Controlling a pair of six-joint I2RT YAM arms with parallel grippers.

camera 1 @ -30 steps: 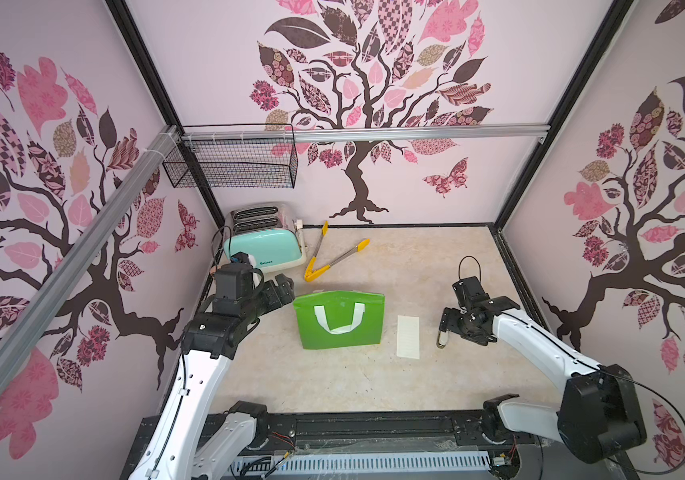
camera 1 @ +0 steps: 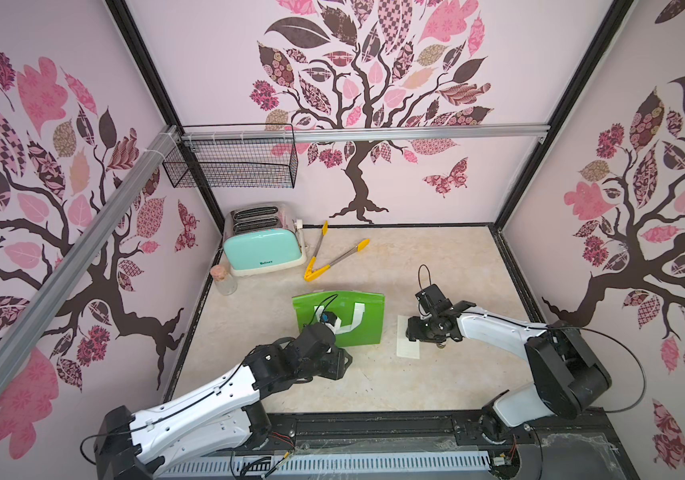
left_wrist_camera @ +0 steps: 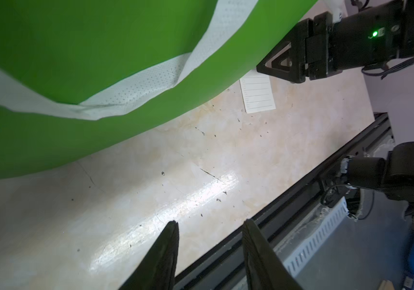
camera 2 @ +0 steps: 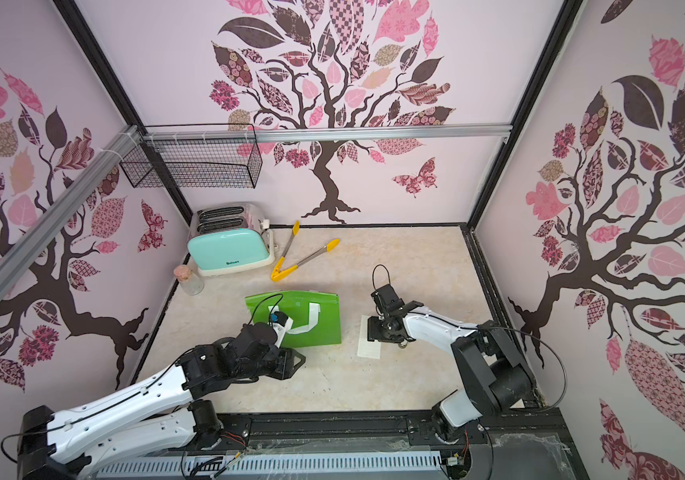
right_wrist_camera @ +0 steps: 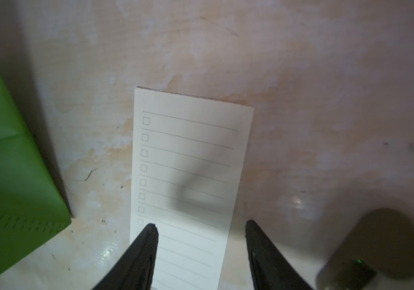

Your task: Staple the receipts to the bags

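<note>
The green bag (camera 1: 366,328) with white handles lies mid-table, partly hidden by my left gripper, which is open and low over its near side, nothing between its fingers. Right of the bag, a white lined receipt slip (right_wrist_camera: 185,159) lies flat. My right gripper stands open above the slip's lower part, nothing visibly held. A small object (right_wrist_camera: 381,241), probably the stapler, lies right of the slip, blurred and mostly behind the right gripper in the top views.
A mint toaster (camera 1: 262,249), a cork-topped jar (camera 1: 223,280) and yellow tongs (camera 1: 318,270) stand or lie at the back left. The back right and front middle of the table (camera 1: 454,248) are clear. A wire basket (camera 1: 230,172) hangs on the rail above.
My left gripper has swung right and down from the left side to the front of the bag. My right gripper has moved left from beside the small object to over the slip.
</note>
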